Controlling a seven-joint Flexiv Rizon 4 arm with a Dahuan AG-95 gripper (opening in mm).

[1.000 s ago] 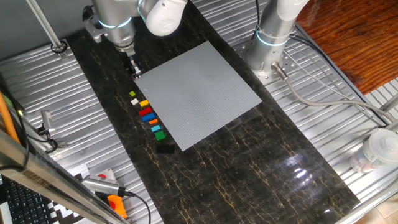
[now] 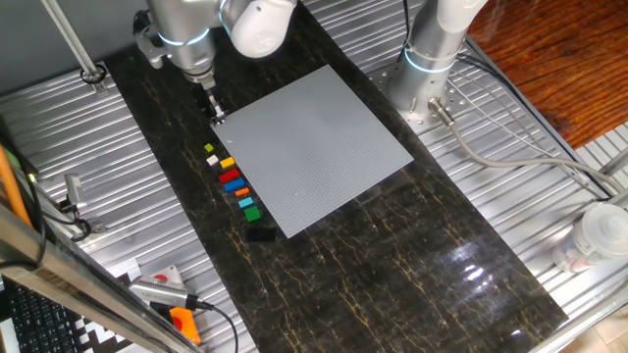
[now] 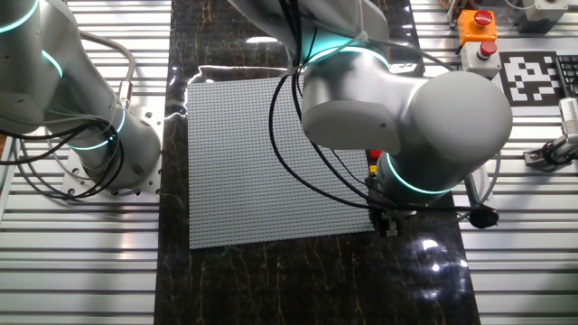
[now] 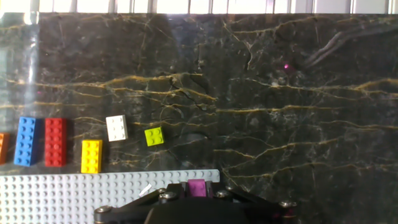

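Note:
At a corner of the grey baseplate (image 2: pixel 314 147), my gripper is shut on a small purple brick (image 4: pixel 196 185), whose top shows between the fingers. The gripper points down there; whether the brick touches the studs cannot be told. Beside that edge of the plate lie loose bricks on the dark table: lime (image 4: pixel 154 136), white (image 4: pixel 116 128), yellow (image 4: pixel 91 156), red (image 4: pixel 55 142), blue (image 4: pixel 25 141) and orange (image 2: pixel 242 192). Farther along the row are a light blue brick (image 2: pixel 246 203), a green one (image 2: pixel 252 214) and a black one (image 2: pixel 261 235).
The arm's base (image 2: pixel 417 93) stands past the plate's opposite side. A clear tub (image 2: pixel 592 238) stands off the table. Black cables (image 3: pixel 298 167) hang along the arm. Most of the plate and the dark table (image 2: pixel 392 265) are free.
The gripper appears to have shifted very slightly at the plate's corner over the last second. The plate and loose bricks have stayed put.

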